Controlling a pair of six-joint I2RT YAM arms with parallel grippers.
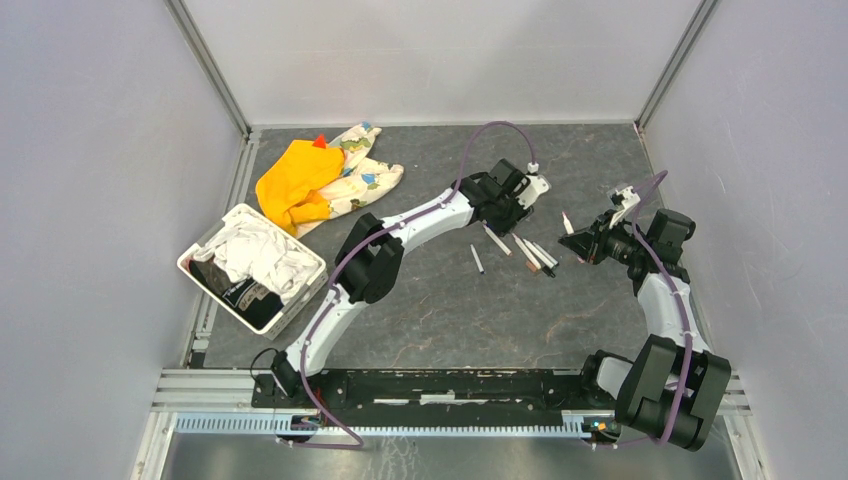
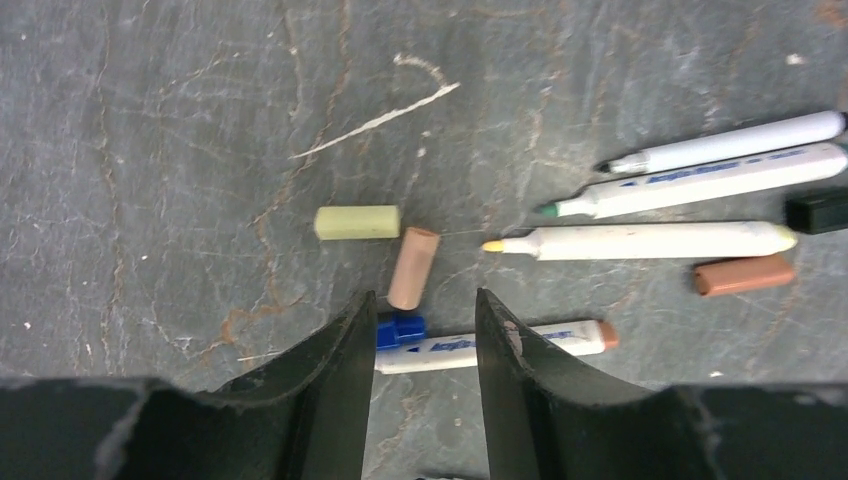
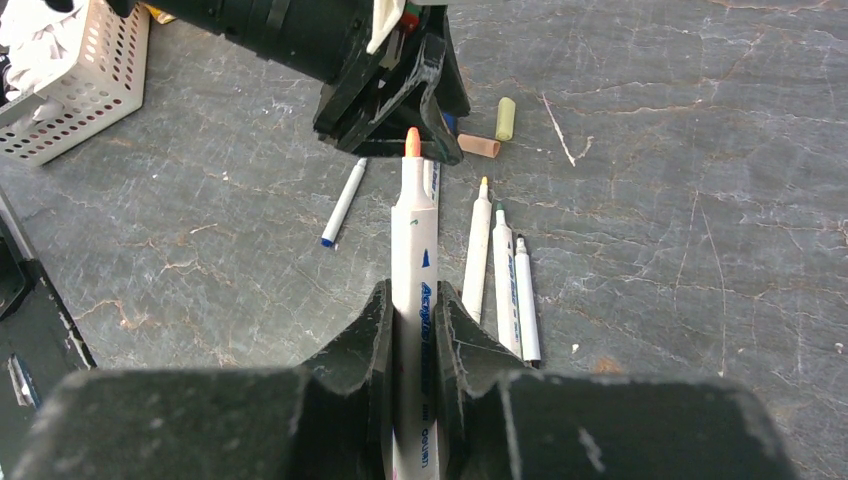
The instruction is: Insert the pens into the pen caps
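Observation:
In the right wrist view, my right gripper is shut on a white pen that points away with its orange tip bare. My left gripper hangs over the loose caps, its fingers apart and nothing between them. Below it lie a brown-orange cap, a pale yellow-green cap and a blue cap, which touches or overlaps a white pen with an orange-brown end. To the right rest uncapped pens: yellow-tipped, green-tipped and black-tipped.
A black cap and another brown cap lie by the pens' rear ends. One blue-ended pen lies apart. A white basket and yellow cloth occupy the left side; the front tabletop is clear.

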